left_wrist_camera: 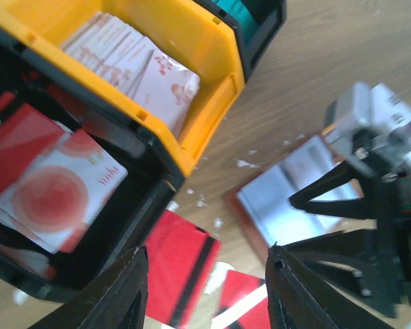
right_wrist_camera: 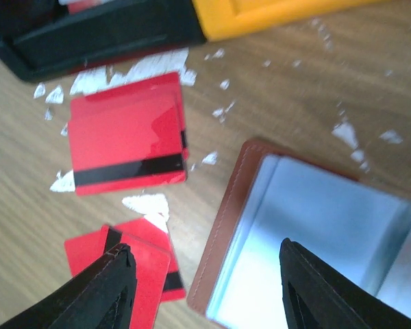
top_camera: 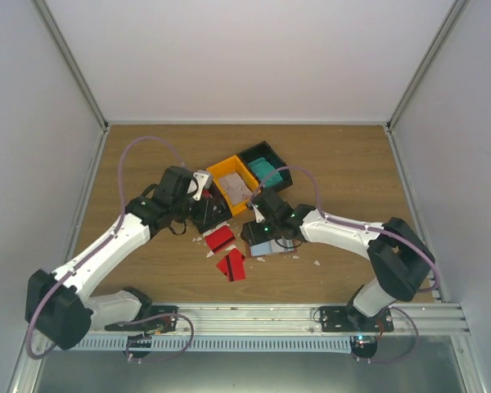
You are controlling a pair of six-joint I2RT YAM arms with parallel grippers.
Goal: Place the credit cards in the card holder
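On the table lies the open card holder (right_wrist_camera: 315,219), with a brown edge (right_wrist_camera: 226,219) and pale blue and white inside. To its left in the right wrist view are a red card pair (right_wrist_camera: 127,133) with a black stripe and, lower down, two overlapping red cards (right_wrist_camera: 140,281). My right gripper is open above the holder's left side; nothing shows between its fingers. My left gripper also stands open and empty, over the cards by the black bin (left_wrist_camera: 157,212). Its fingers (left_wrist_camera: 127,291) hide part of the table.
More red and white cards (left_wrist_camera: 65,192) lie in the black bin. Beside it are a yellow bin (left_wrist_camera: 222,96) with pale cards (left_wrist_camera: 164,89) and another black bin (top_camera: 286,176) with teal packets (top_camera: 264,169). White flecks dot the wood; the table's right side is clear.
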